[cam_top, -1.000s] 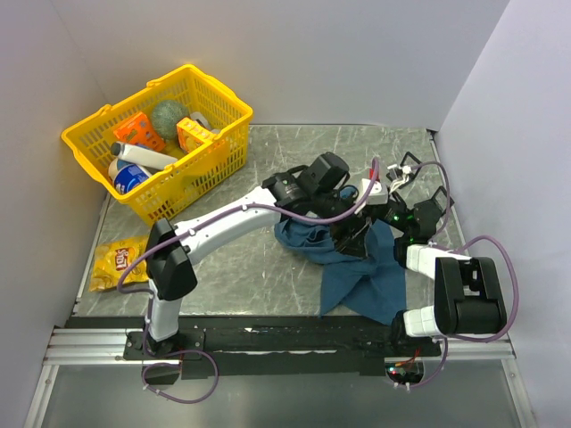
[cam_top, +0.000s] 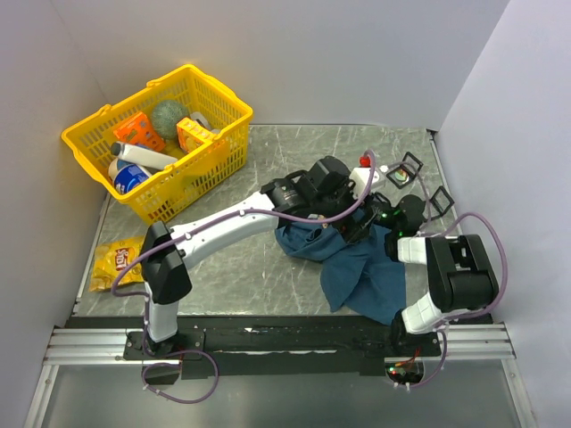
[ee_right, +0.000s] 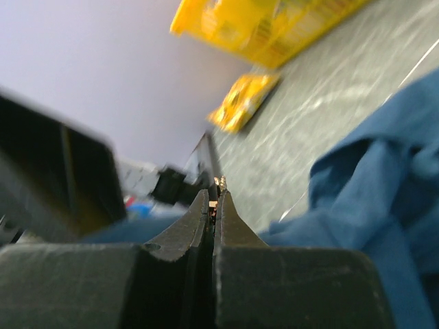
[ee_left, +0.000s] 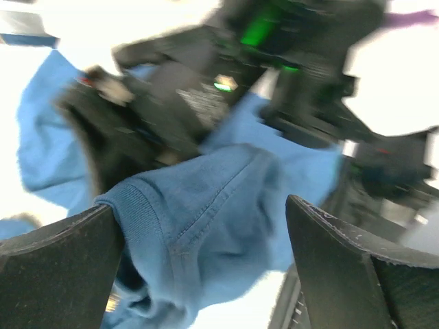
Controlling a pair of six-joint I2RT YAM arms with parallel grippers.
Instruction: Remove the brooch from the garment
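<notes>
The blue garment point(cam_top: 357, 272) lies crumpled on the grey table, partly hidden under both grippers in the top view. My left gripper is open, its two fingers standing either side of a raised fold of the blue cloth point(ee_left: 199, 226). In the right wrist view my right gripper is closed, with a small gold piece, apparently the brooch point(ee_right: 219, 184), showing at its fingertips. Cloth lies just beyond and beside those tips. Whether the brooch is still attached to the cloth cannot be told.
At the back left, a yellow basket point(cam_top: 234, 147) holds several items. A yellow snack bag point(cam_top: 116, 261) lies at the table's left edge. Bare table point(cam_top: 236, 276) shows left of the garment. The two arms are very close together over the cloth.
My right arm has shifted left, toward the left gripper.
</notes>
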